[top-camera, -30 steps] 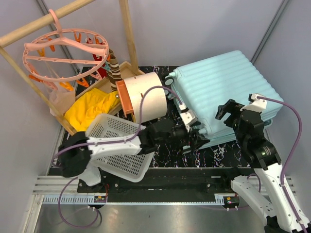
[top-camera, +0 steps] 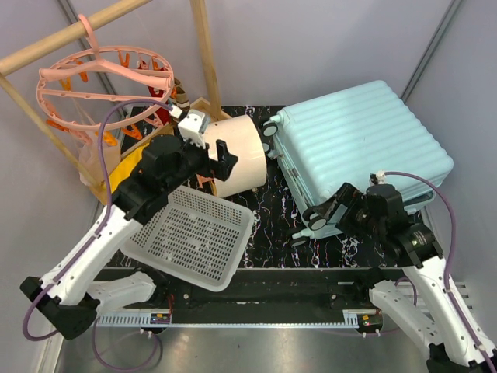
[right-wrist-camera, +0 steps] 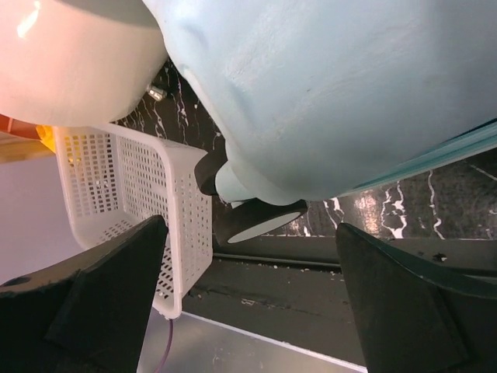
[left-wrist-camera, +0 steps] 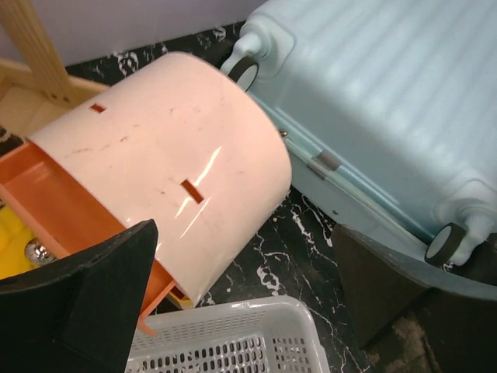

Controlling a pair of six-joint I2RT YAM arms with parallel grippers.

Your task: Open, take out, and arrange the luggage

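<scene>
A pale mint suitcase (top-camera: 361, 144) lies on its side at the right of the dark marble floor, its wheels toward the left. My right gripper (top-camera: 342, 203) is open at its near-left wheel corner; in the right wrist view the shell and a wheel (right-wrist-camera: 256, 221) lie between and beyond the fingers. My left gripper (top-camera: 217, 159) is open, raised over a cream cylindrical box (left-wrist-camera: 171, 140) with an orange inside, with nothing held between its fingers.
A white perforated basket (top-camera: 190, 233) sits at front left. A wooden rack (top-camera: 203, 47) with a pink clip hanger (top-camera: 105, 78) and yellow cloth (top-camera: 124, 171) fills the back left.
My left arm has swung up and left, away from the suitcase's front corner toward the cream box. My right gripper has moved slightly down and left toward the near wheel corner.
</scene>
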